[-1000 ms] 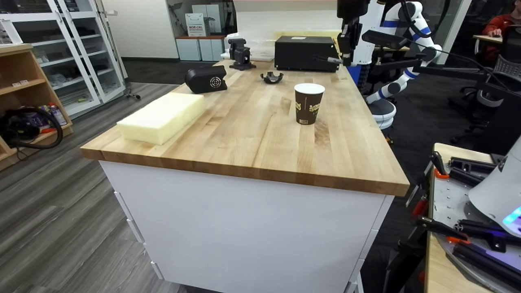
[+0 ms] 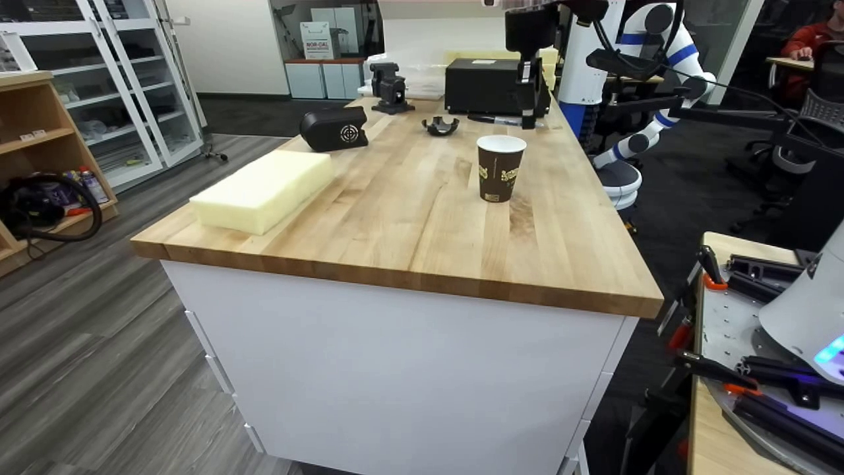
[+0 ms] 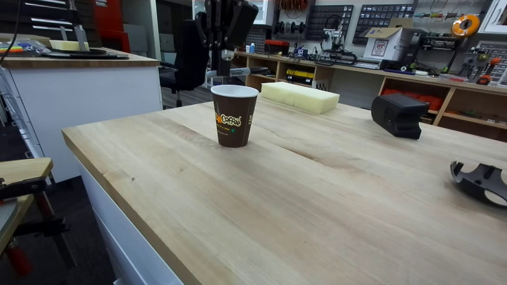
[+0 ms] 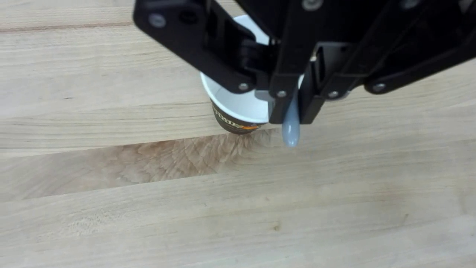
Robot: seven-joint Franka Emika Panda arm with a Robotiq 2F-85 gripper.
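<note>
A grey marker (image 3: 242,71) is held crosswise in my gripper (image 3: 221,72), above the rim of a brown paper coffee cup (image 3: 233,118) in exterior view 2. The cup (image 2: 498,173) stands upright on the wooden table in exterior view 1, with my gripper (image 2: 528,119) appearing farther back and higher. Seen from the wrist, the marker's rounded grey end (image 4: 290,133) sticks out between the shut fingers of the gripper. The cup's white interior (image 4: 236,102) shows just left of them, partly hidden by the gripper linkage. Its bottom is not visible.
A pale yellow foam block (image 2: 265,190) lies at the table's left side. Behind it are a black speaker-like object (image 2: 334,129), a black curved part (image 2: 440,126) and a black box (image 2: 492,87). Bare wood surrounds the cup (image 3: 228,204) on the near side.
In exterior view 1 my gripper has shifted left and lower, closer to the cup in the picture. The marker in it now shows more side-on. The cup has stayed put.
</note>
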